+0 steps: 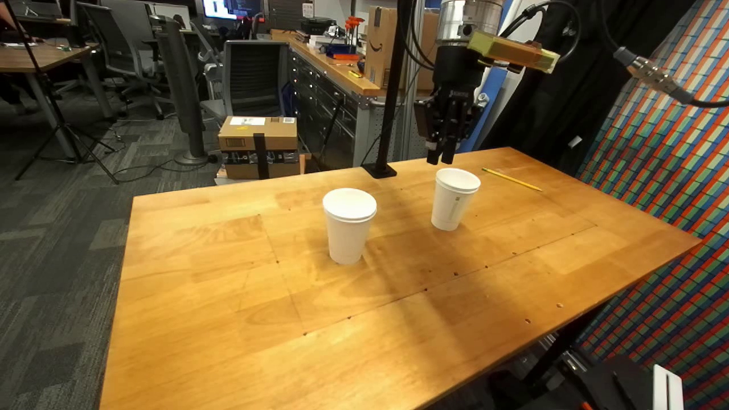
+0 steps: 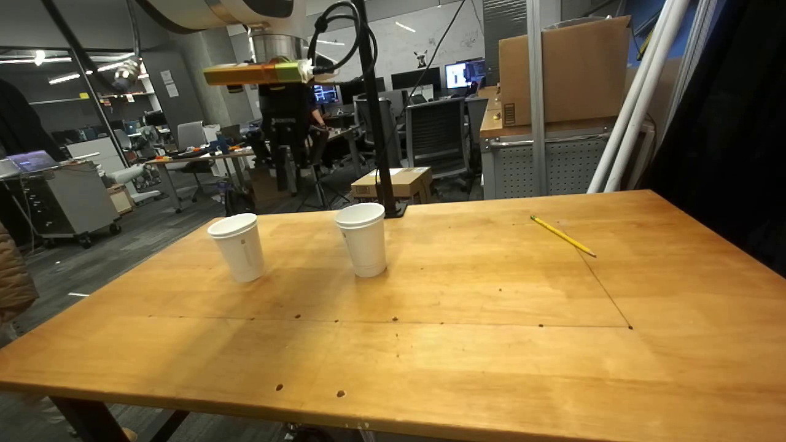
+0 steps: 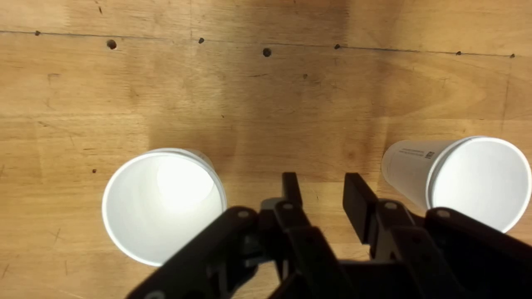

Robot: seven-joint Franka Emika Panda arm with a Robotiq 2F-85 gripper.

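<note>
Two white paper cups stand upright and apart on the wooden table. In exterior view 1, one cup point(image 1: 349, 229) is near the table's middle and the other cup point(image 1: 451, 201) is farther right. Exterior view 2 shows a left cup point(image 2: 241, 250) and a right cup point(image 2: 364, 243). From above, the wrist view looks into an empty left cup point(image 3: 159, 209) and a right cup point(image 3: 479, 184) with small print on its side. Between them, higher than their rims, hangs my gripper point(image 1: 441, 158) point(image 2: 287, 183), open and empty; its fingers partly cover both cups.
A yellow pencil point(image 1: 511, 179) point(image 2: 563, 236) lies on the table point(image 1: 225, 294), clear of the cups. Near the table's edge rises a black post point(image 1: 389, 102). The wood in front of the cups is bare.
</note>
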